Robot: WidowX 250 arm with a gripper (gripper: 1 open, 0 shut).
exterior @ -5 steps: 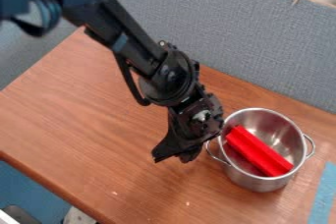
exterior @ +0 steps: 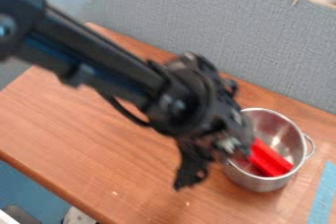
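A steel pot point(exterior: 292, 130) with handles sits on the wooden table at the right. A red elongated object point(exterior: 270, 160) lies inside it, partly hidden by my gripper point(exterior: 213, 164). My black arm reaches in from the upper left, blurred, with the gripper at the pot's left side; its fingers appear apart, and nothing shows held between them.
The wooden table point(exterior: 92, 149) is clear to the left and front. A blue strip point(exterior: 323, 194) lies at the right edge. A grey padded wall point(exterior: 197, 17) runs along the back.
Over the last second my arm has swung lower and toward the camera, growing larger and blurred, and the gripper now covers part of the pot and red object. The pot looks unmoved.
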